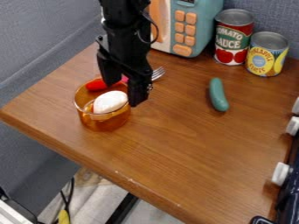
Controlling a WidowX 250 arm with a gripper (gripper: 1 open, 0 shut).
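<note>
The black gripper hangs over an orange translucent bowl on the wooden table, at its back right. In the bowl lie a white egg-like object and a red object. A silver utensil shows just right of the gripper. Whether the fingers are open or shut, and on what, I cannot tell.
A green cucumber-like object lies to the right. A red can, a yellow can and a teal toy appliance stand at the back. A dark appliance edges the right. The table's front is clear.
</note>
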